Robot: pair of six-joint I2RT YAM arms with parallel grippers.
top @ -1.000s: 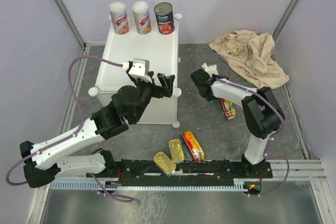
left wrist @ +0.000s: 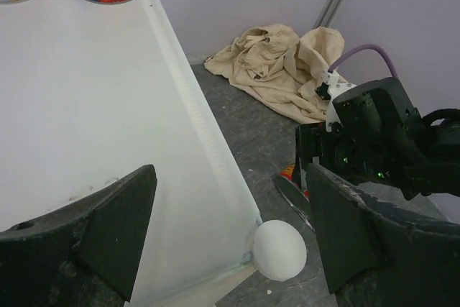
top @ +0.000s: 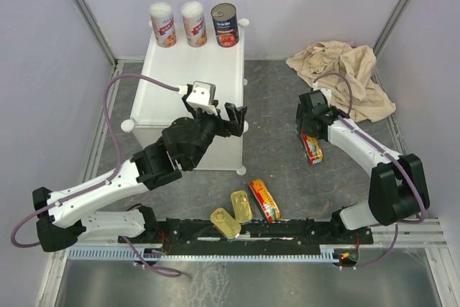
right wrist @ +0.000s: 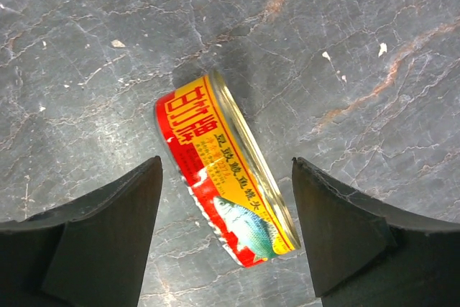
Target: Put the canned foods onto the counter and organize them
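Note:
A flat red and yellow can [right wrist: 223, 170] lies on the dark floor; in the right wrist view it sits between and beyond the spread fingers. My right gripper is open over it, holding nothing, and in the top view the arm hides the can's upper end [top: 312, 150]. Over the right edge of the white counter, my left gripper [top: 236, 119] is open and empty. Along the counter's back stand two pale-lidded cans [top: 163, 25] [top: 194, 24] and a dark tomato can [top: 225, 25].
Another red and yellow can [top: 264, 200] and two gold tins [top: 241, 207] [top: 226, 223] lie on the floor near the front. A crumpled beige cloth [top: 345, 77] fills the back right corner. The counter's middle is bare.
My right gripper has shifted to the right, from left of the floor can to over its upper end. The left arm has moved slightly right. The cans have stayed put.

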